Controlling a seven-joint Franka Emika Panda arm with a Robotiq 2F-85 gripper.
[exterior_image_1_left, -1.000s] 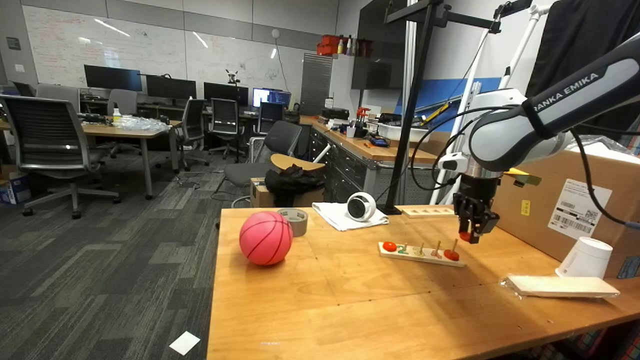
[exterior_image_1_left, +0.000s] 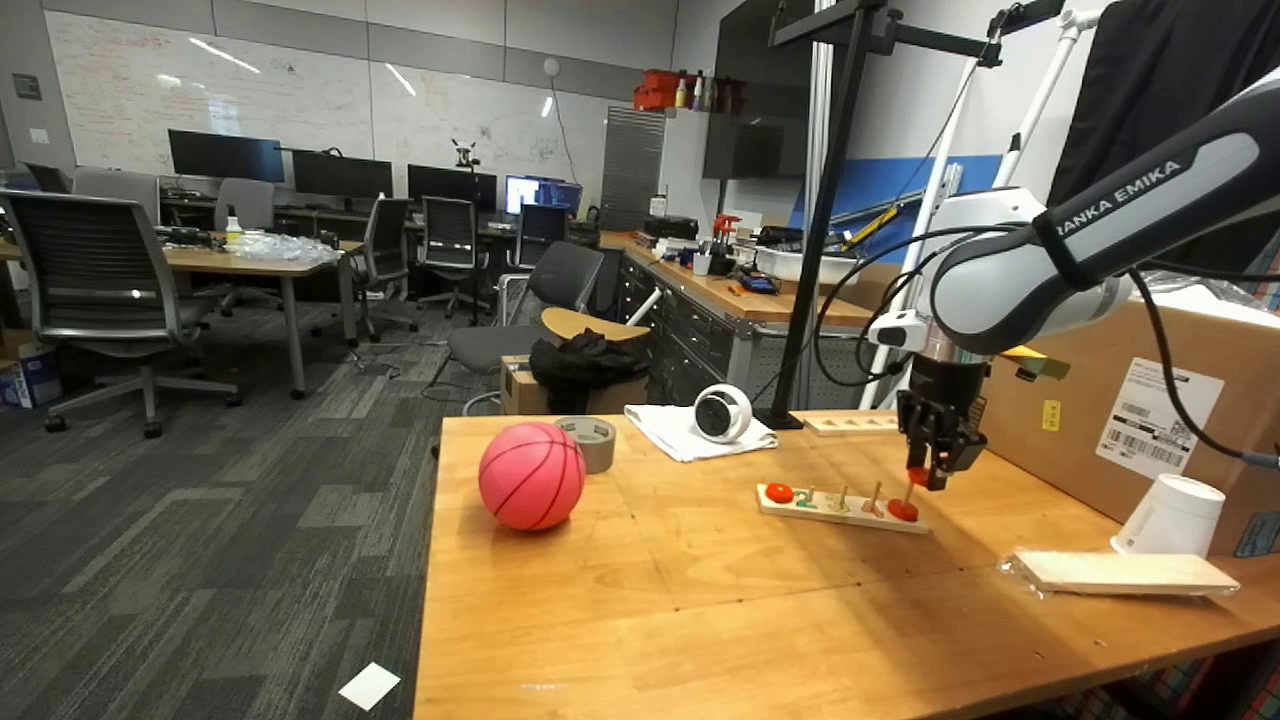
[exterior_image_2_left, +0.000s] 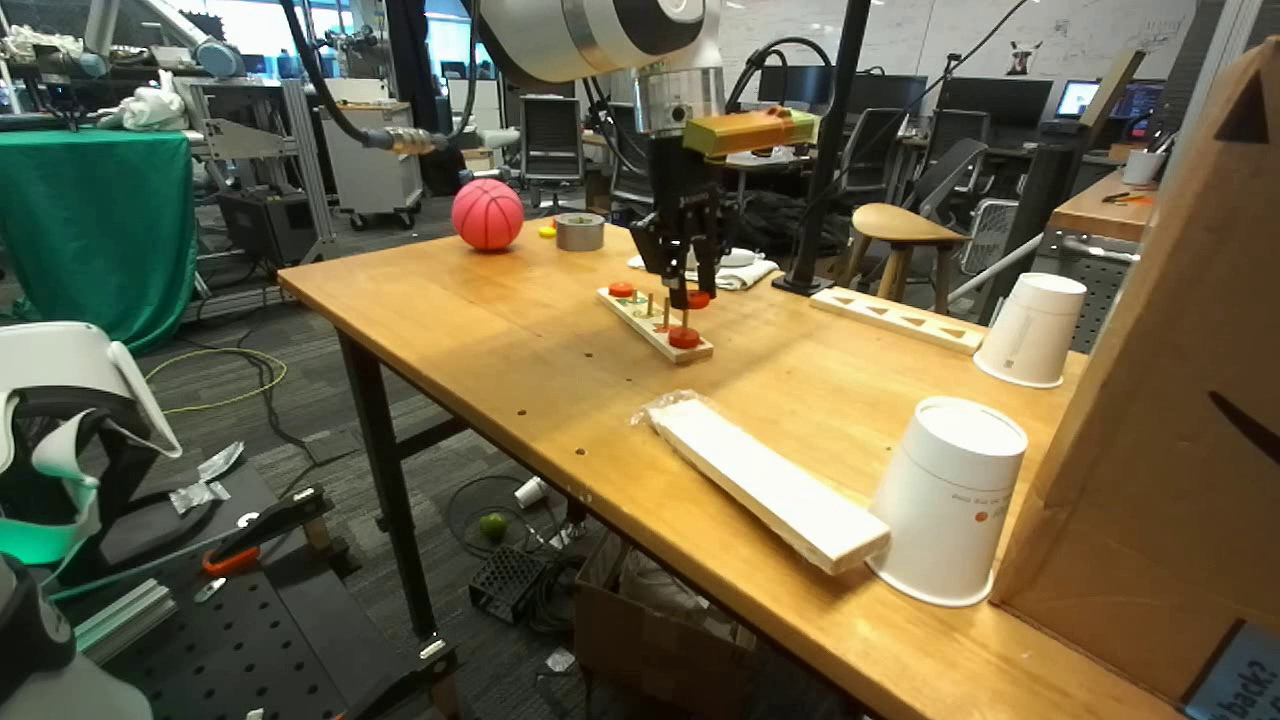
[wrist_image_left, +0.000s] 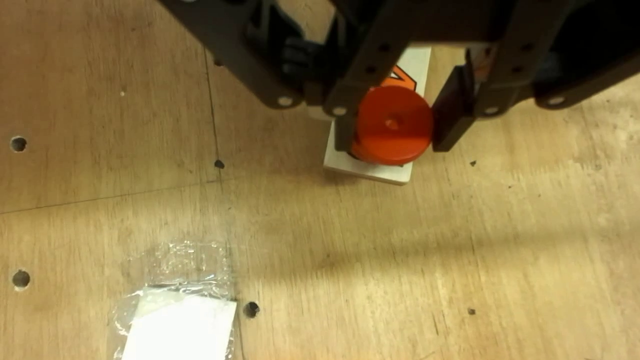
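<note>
My gripper (exterior_image_1_left: 932, 474) points down over the right end of a pale pegged board (exterior_image_1_left: 828, 512), shut on a red ring (wrist_image_left: 393, 144). In the wrist view both dark fingers flank this ring, which hides much of the board's end beneath it. Another red ring (exterior_image_1_left: 903, 512) rests at the foot of the tallest peg (exterior_image_2_left: 685, 319), below the held one. The held ring is level with the top of that peg; whether the peg tip enters its hole I cannot tell. At the board's opposite end sits a red-orange ring (exterior_image_2_left: 620, 289). Shorter pegs between are bare.
A plastic-wrapped pale block (exterior_image_2_left: 768, 480) lies near the white cups (exterior_image_2_left: 951, 498) and the cardboard box (exterior_image_1_left: 1116, 420). Towards the far left are a pink ball (exterior_image_1_left: 531, 476) and a tape roll (exterior_image_1_left: 589, 442). The table's front middle is clear.
Still holding the red ring, my gripper has shifted slightly left in exterior view 1, from right of the tallest peg to about its top. The board has stayed put.
</note>
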